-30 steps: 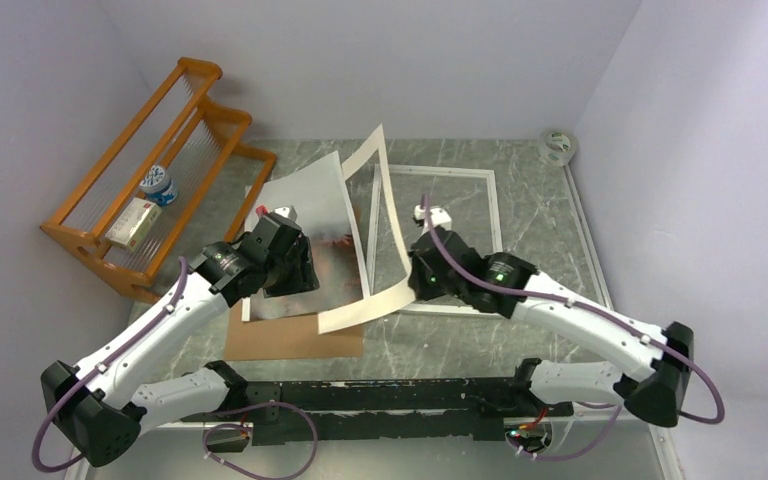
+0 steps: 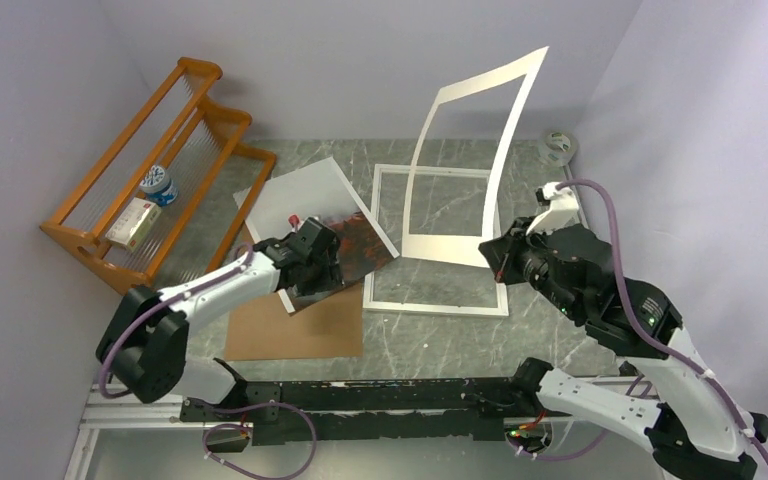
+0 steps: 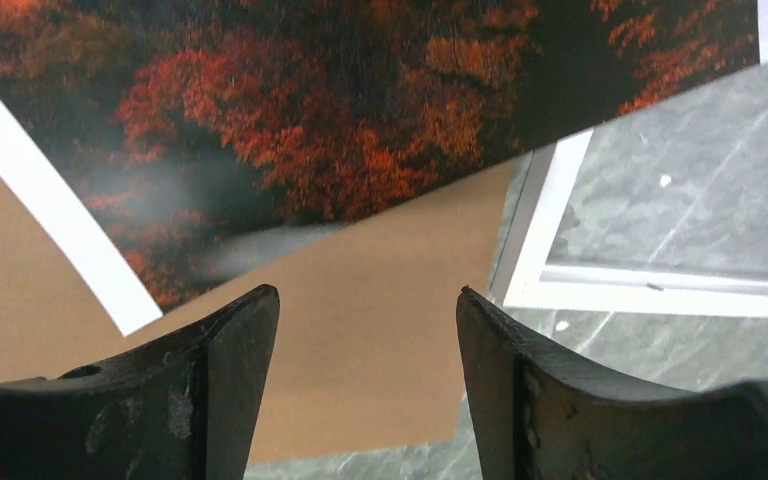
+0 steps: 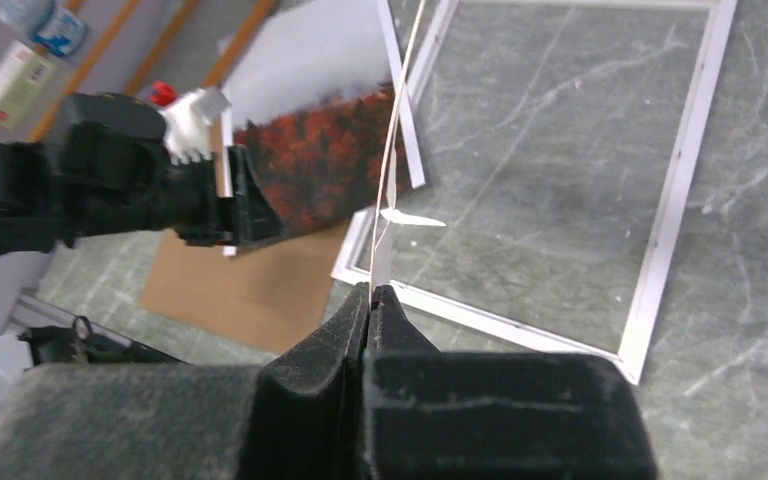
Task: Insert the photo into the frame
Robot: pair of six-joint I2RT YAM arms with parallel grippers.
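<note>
The photo [image 2: 355, 250], red autumn trees with pale margins, lies aslant over a brown backing board [image 2: 295, 335]. Its lower right corner reaches the white frame [image 2: 435, 308], which lies flat on the grey floor. Over the photo's lower edge is my left gripper [image 2: 322, 284]; in the left wrist view its fingers [image 3: 240, 345] stand apart, with only board below the gap. A cream mat [image 2: 510, 165] with a large cut-out rises above the frame, a corner in my right gripper [image 2: 493, 262]. The right wrist view shows the mat [image 4: 392, 130] nearly edge-on between the shut fingertips.
An orange wooden rack [image 2: 215, 160] with a blue-lidded tub [image 2: 158, 185] and a small box [image 2: 134, 223] stands at left. A tape roll [image 2: 557, 148] sits by the back right. Bare floor shows right of the frame.
The right arm has carried the mat off the photo to the right, turning it upright. The photo has shifted to lie more aslant. The left gripper has moved slightly right and down.
</note>
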